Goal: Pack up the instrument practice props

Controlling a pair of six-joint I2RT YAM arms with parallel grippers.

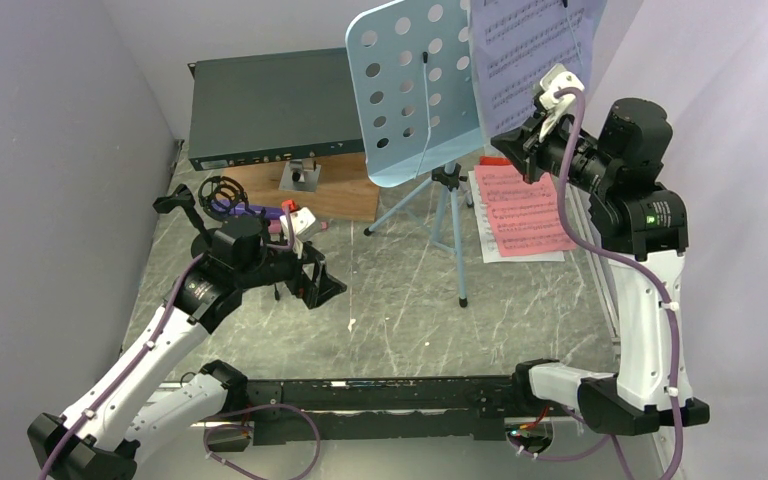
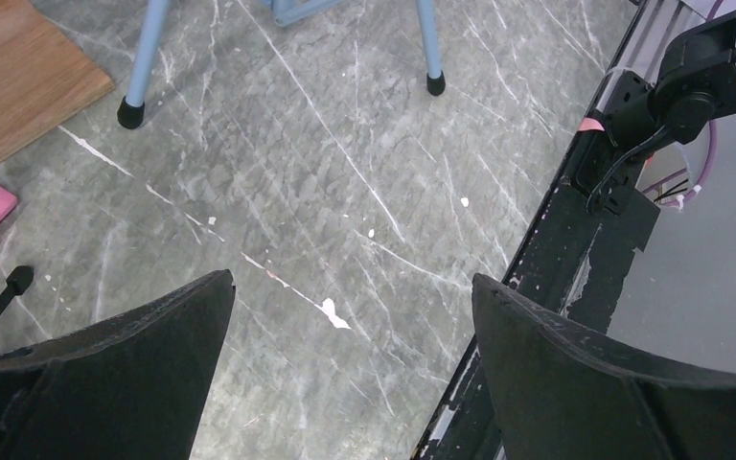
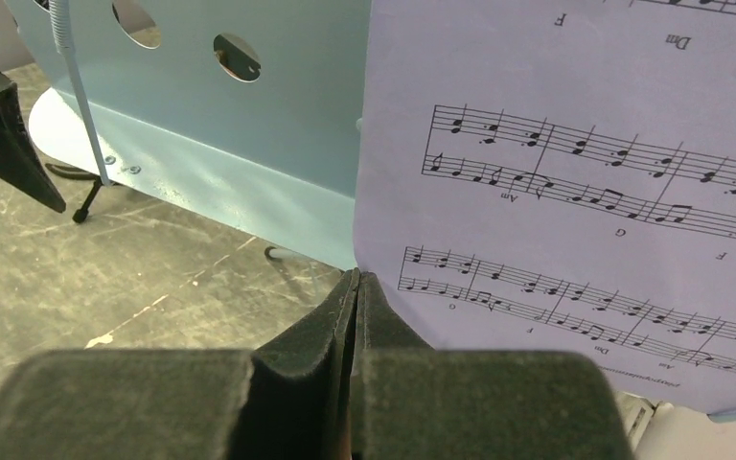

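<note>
A light blue music stand (image 1: 400, 100) stands on its tripod at the back, its perforated desk tilted up. A lilac music sheet (image 3: 575, 192) lies across the right part of the desk, covering it there. My right gripper is shut at the sheet's lower left corner, with the paper's edge running in at its fingertips. The left gripper hangs open and empty above the left-centre floor. Under the stand's right side lie pink score sheets (image 1: 525, 210) on top of white paper (image 1: 490, 240).
At the back left, a dark flat case (image 1: 275, 105) sits behind a wooden board (image 1: 350, 190) bearing a small metal piece (image 1: 300, 178). A black shock mount (image 1: 222, 192) and a purple item (image 1: 245, 210) lie beside the left arm. The marble-patterned floor (image 1: 410, 330) in front is clear.
</note>
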